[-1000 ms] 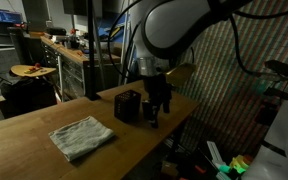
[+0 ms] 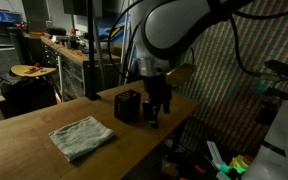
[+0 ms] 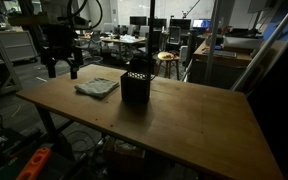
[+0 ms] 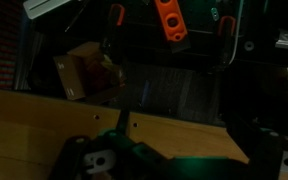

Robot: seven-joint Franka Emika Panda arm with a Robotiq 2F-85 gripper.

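Observation:
My gripper hangs above the near end of the wooden table, pointing down, its two fingers apart with nothing between them. In exterior view 1 the gripper appears to the right of a black mesh holder. A folded pale cloth lies flat on the table, clear of the gripper. From the other side, the cloth sits between the gripper and the upright mesh holder. Neither cloth nor holder shows in the dark wrist view, where the table edge crosses below.
The wooden table is bare over its far part. A dark upright pole rises behind the holder. Below the table edge, the wrist view shows a cardboard box and an orange-red object near the robot's base.

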